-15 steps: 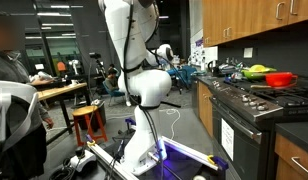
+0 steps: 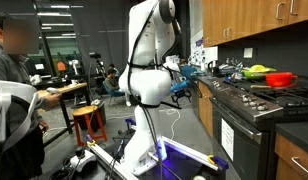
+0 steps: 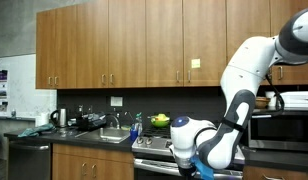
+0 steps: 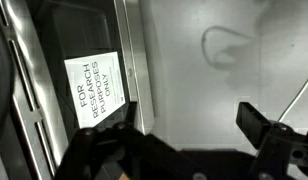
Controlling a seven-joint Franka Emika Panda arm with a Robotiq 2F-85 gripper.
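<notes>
In the wrist view my gripper stands open, its two dark fingers wide apart and only bare grey floor (image 4: 199,70) showing between them. Exterior view 1 has the gripper (image 2: 179,96) hanging over the aisle, in front of the counter and apart from it. From the other side, the gripper (image 3: 187,171) appears low before the oven, partly cut off by the frame's bottom edge. The dark oven door (image 4: 87,40), with a white printed label (image 4: 95,88), lies left of the fingers in the wrist view.
A red pot (image 2: 280,79) stands on the stove (image 2: 279,98), with green and yellow items (image 2: 257,71) behind it. The sink (image 3: 112,132) and a blue bottle (image 3: 140,125) are on the counter. An orange stool (image 2: 89,122) stands left of the arm's base. Open floor separates base and cabinets.
The arm has bent over and its upper part has swung right. My gripper has come down from higher up toward the counter side. The kitchen objects look unmoved.
</notes>
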